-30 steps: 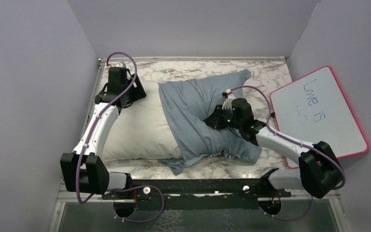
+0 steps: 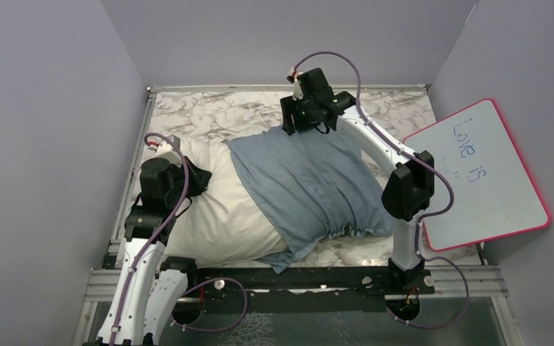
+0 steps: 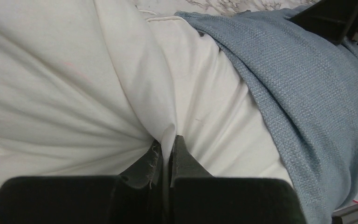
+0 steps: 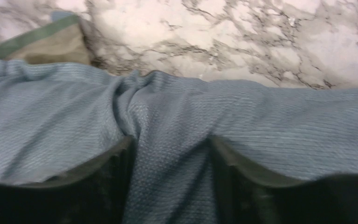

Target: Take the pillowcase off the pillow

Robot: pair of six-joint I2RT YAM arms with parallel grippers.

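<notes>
A cream pillow (image 2: 216, 223) lies bare on its left side, while the blue-grey pillowcase (image 2: 314, 184) covers its right part. My left gripper is shut on a pinched fold of the cream pillow (image 3: 70, 93). At the pillowcase's far edge in the top view sits my right gripper (image 2: 288, 131). In the right wrist view, its blurred fingers (image 4: 121, 172) stand part open, with pillowcase (image 4: 163, 116) cloth bunched between them. From the left wrist view, the pillowcase (image 3: 284, 60) hem runs diagonally over the pillow.
The marble-patterned table (image 2: 209, 108) is bare along the back and at the lower right. A red-edged whiteboard (image 2: 476, 173) with writing leans at the right. In the right wrist view a tan flap (image 4: 60, 44) with a green edge shows behind the cloth.
My right gripper has left the pillowcase's middle and moved to its far edge. My left gripper has come down onto the pillow and gripped it. Both pillow and pillowcase have shifted slightly.
</notes>
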